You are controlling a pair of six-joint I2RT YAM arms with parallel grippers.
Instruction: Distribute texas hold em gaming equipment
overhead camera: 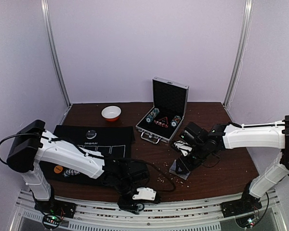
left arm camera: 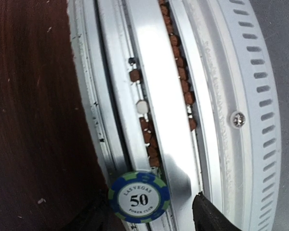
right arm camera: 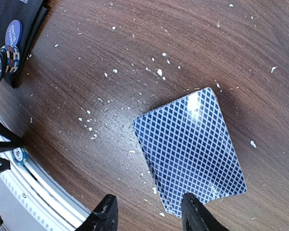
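In the left wrist view a blue-and-green poker chip marked 50 rests on the metal rail at the table's front edge. My left gripper is open, its fingertips either side of that chip, with a gap on the right. A blue-patterned card deck lies flat on the table in the right wrist view. My right gripper is part open at the deck's near edge, with nothing seen between its fingers. On the black mat lie an orange disc and several pale chips.
An open silver case holding chip stacks and red dice stands at the back. A red-and-white bowl sits at the back left. Small white crumbs dot the wood, and the rail has grooves. The table's right side is clear.
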